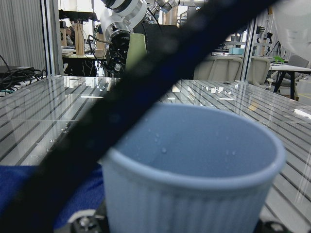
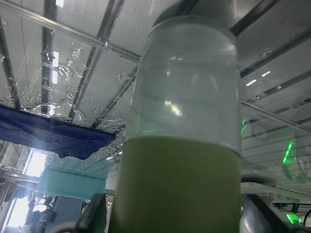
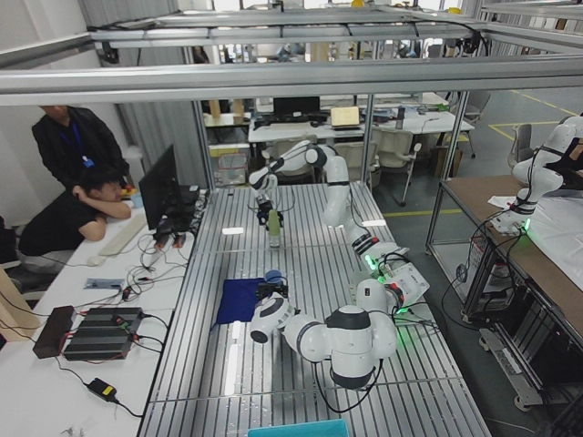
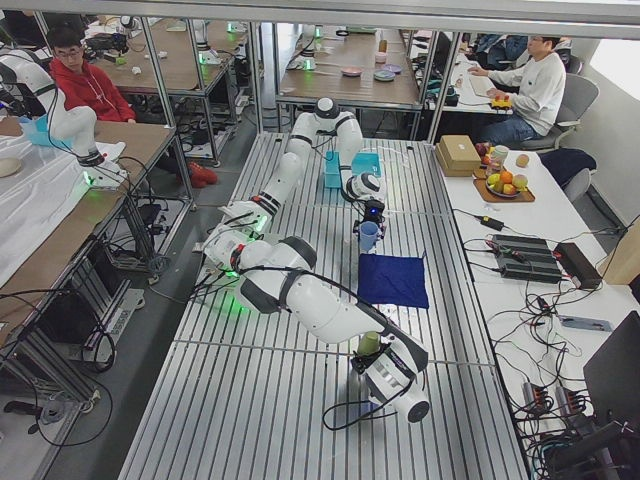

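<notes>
A blue cup (image 1: 189, 194) fills the lower left wrist view; in the camera left view my left gripper (image 3: 271, 291) holds it over the right edge of the dark blue cloth (image 3: 239, 302). The cup also shows in the camera right view (image 4: 368, 236). A green bottle (image 2: 177, 184) with a clear lower part stands upright on the slatted table, between the fingers of my right gripper (image 3: 271, 218); whether these are closed on it I cannot tell.
A cyan bin (image 4: 335, 172) sits at one end of the table (image 3: 219, 364). A monitor, black boxes and cables occupy the side desk. Slats beside the cloth are wet with water.
</notes>
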